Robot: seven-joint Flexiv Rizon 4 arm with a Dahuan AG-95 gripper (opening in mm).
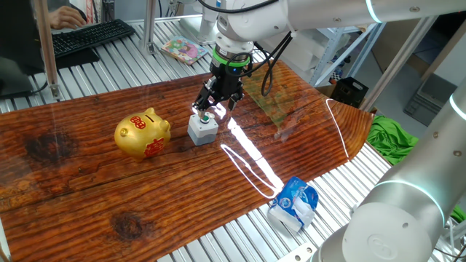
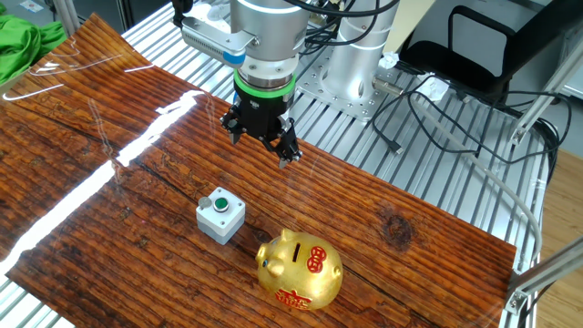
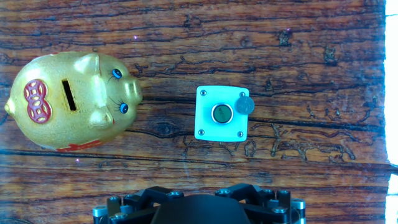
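A gold piggy bank [image 3: 74, 102] with red markings and a dark slot on its back stands on the wooden board. To its right in the wrist view is a small white box [image 3: 211, 130] with a green button [image 3: 222, 113]. A grey, coin-like disc [image 3: 245, 104] rests at the box's edge, partly overhanging; exterior view 2 shows this disc [image 2: 205, 202] too. My gripper [image 2: 262, 151] hangs above the board, apart from the box and the bank. Its black fingers [image 3: 245, 191] are spread open, nothing between them. In exterior view 1 the gripper [image 1: 216, 107] overlaps the box's far edge.
A blue-and-white packet [image 1: 294, 204] lies at the board's edge on the slatted metal table. Bright reflections streak the wooden board [image 1: 87, 204], whose surface is otherwise largely clear. Loose cables [image 2: 474, 150] trail over the slats near the arm's base.
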